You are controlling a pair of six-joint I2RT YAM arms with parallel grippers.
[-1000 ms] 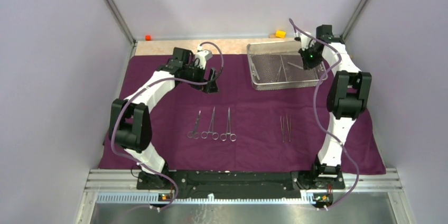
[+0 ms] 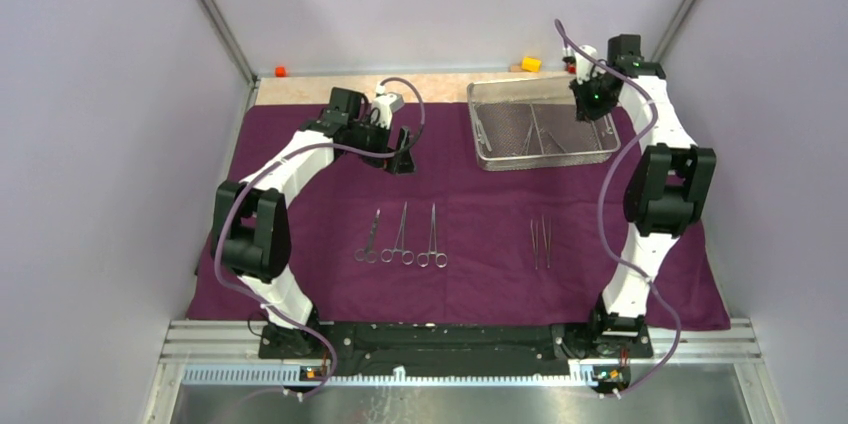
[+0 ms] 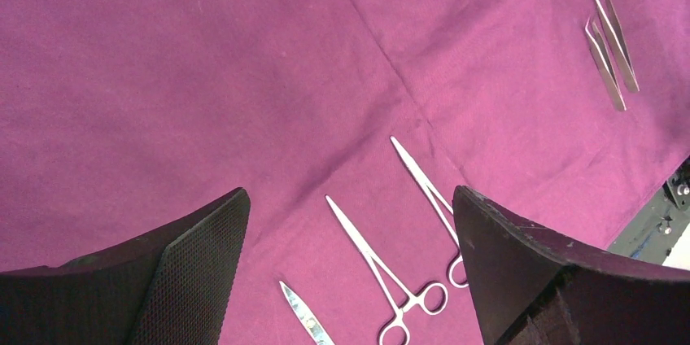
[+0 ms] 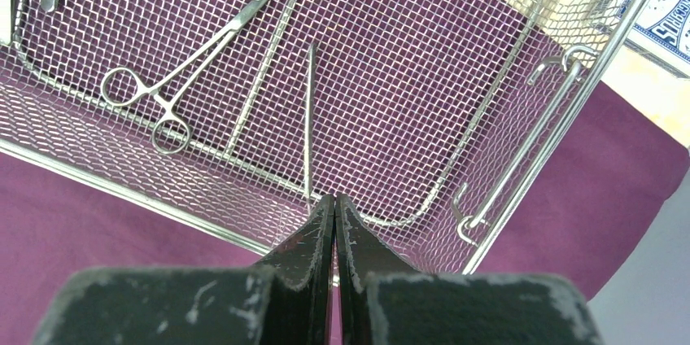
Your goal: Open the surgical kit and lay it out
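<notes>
The wire mesh tray sits at the back right. Inside are a ringed clamp, a slim straight steel instrument and part of another at the corner. My right gripper is shut above the tray's right part, its tips near the slim instrument's end, whether touching I cannot tell. On the purple cloth lie scissors, two clamps and several tweezers. My left gripper hangs open over the cloth, left of the tray, with nothing held.
A pale strip runs along the back, with a yellow block and a red block. Pale walls bound both sides. The cloth's middle is clear.
My right arm has moved slightly back and to the right over the tray. The slim instrument in the tray now appears at a different angle. The left arm is almost still.
</notes>
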